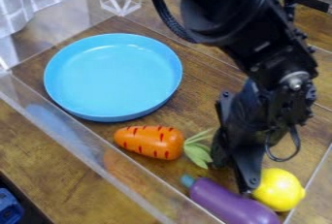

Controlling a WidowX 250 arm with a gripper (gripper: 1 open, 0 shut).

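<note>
The black gripper (pixel 240 160) is low over the wooden board, its fingertips down between the carrot's green leaves and the yellow lemon; whether anything is between them is hidden. An orange toy carrot (pixel 149 143) lies left of it with leaves pointing right. The lemon (pixel 279 190) sits at the lower right of the fingers. A purple eggplant (pixel 234 205) lies below them, along the clear wall.
A blue plate (pixel 112 76) fills the upper left of the board. A clear low wall (pixel 72 145) runs along the left and front. Bare board shows between plate and arm.
</note>
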